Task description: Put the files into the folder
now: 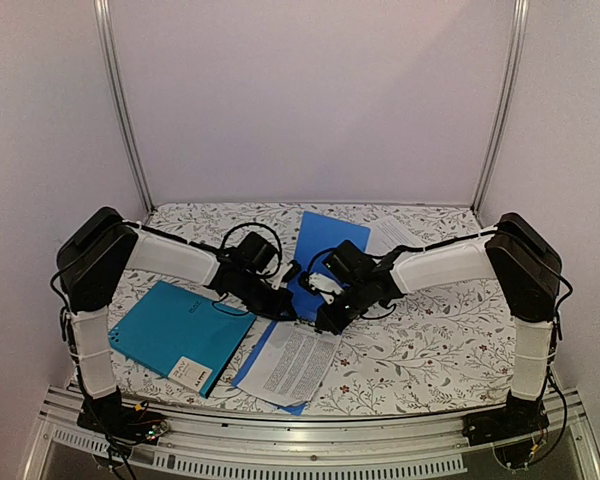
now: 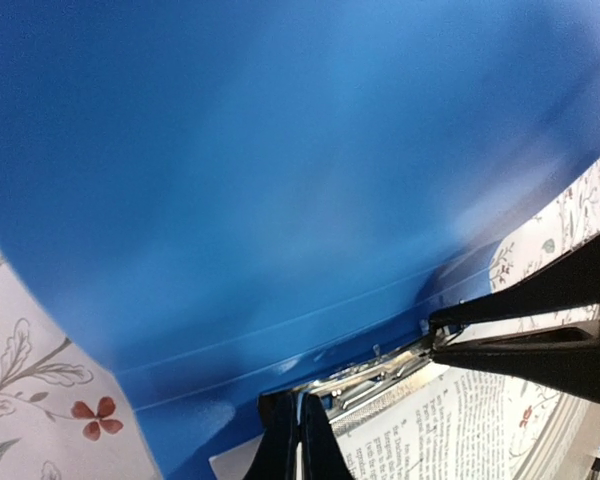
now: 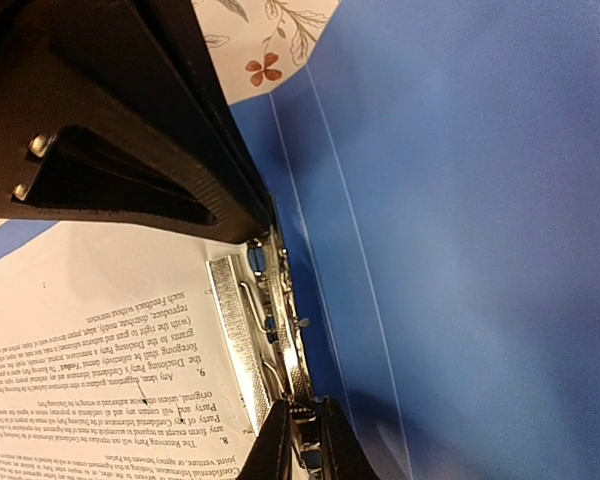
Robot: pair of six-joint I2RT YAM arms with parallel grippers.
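An open blue folder (image 1: 320, 235) with a metal clip (image 3: 250, 340) along its spine lies mid-table, printed sheets (image 1: 290, 365) on its near half. Both grippers are at the clip. My left gripper is shut at one end of it, over the clip; whether anything is between its fingers is hidden. My right gripper is also at the clip, its tips on the metal; how far its fingers stand apart is unclear. In the left wrist view, the other gripper's black fingers meet the clip at the right.
A teal notebook (image 1: 180, 330) lies at the left front. More paper (image 1: 390, 232) lies at the back right, behind the right arm. The table's right front is clear.
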